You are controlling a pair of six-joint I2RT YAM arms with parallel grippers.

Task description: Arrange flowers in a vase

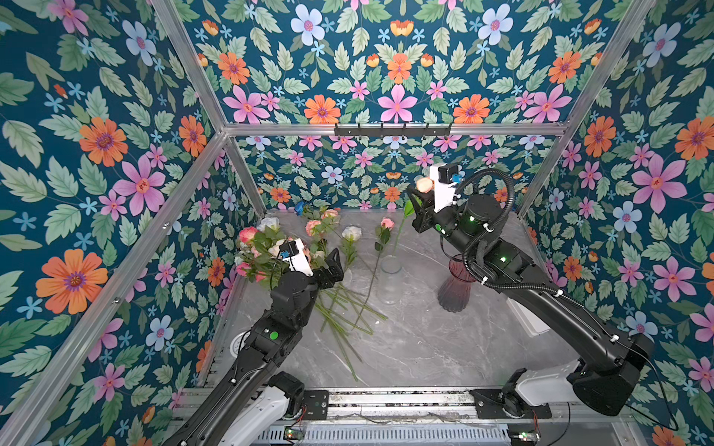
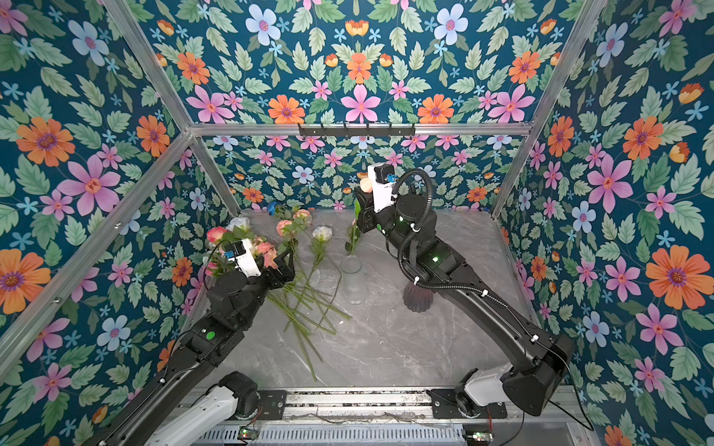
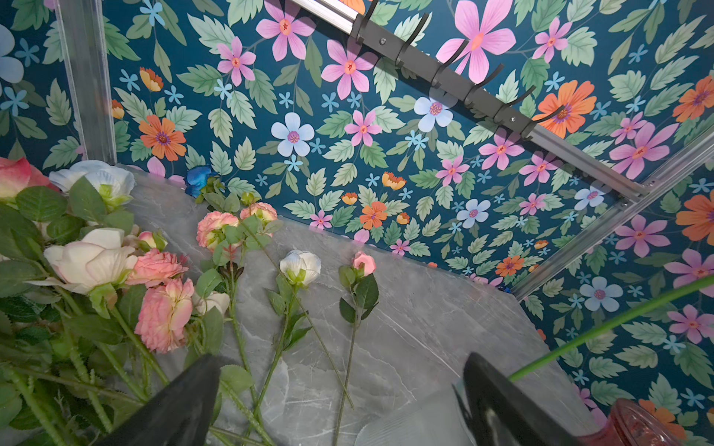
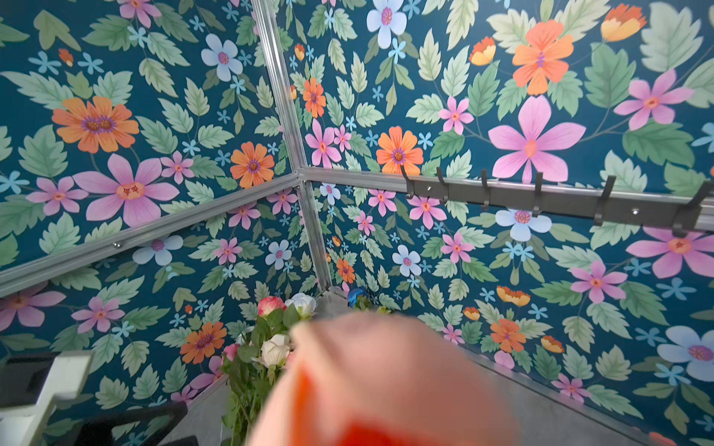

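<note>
My right gripper (image 1: 418,212) is raised toward the back, shut on the stem of a peach flower (image 1: 424,184). Its green stem (image 3: 595,335) slants through the left wrist view. That bloom (image 4: 386,386), blurred, fills the lower middle of the right wrist view and hides the fingers. A clear glass vase (image 1: 390,266) stands mid-table; the dark red ribbed vase (image 1: 454,290) stands to its right, partly under the right arm. My left gripper (image 1: 336,269) is open over the flower pile, nothing between its fingers. Loose pink and white roses (image 3: 301,267) lie around it.
A blue flower (image 3: 199,180) lies at the back left. A single pink rose (image 3: 363,263) lies apart from the pile. Some white flat object (image 1: 528,316) sits under the right forearm. The front middle and right of the table are clear.
</note>
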